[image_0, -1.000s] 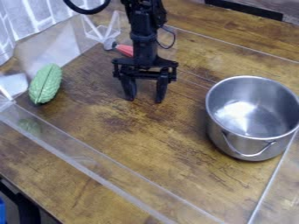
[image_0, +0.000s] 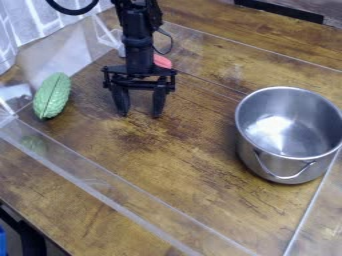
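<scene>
My black gripper (image_0: 139, 102) hangs low over the wooden table, left of centre, fingers pointing down and apart with no object visible between them. Just behind it, a red object (image_0: 164, 62) is partly hidden by the arm. To the gripper's left lies a pale green, ridged oblong vegetable-like object (image_0: 51, 96). A large steel pot (image_0: 289, 134) stands at the right.
The wooden table (image_0: 160, 180) is clear in front of the gripper and behind the pot. Transparent low walls border the work area, and a white crumpled covering (image_0: 27, 30) is at the back left.
The gripper and arm have shifted left, covering more of the red object's left part. The green object and the pot have not moved.
</scene>
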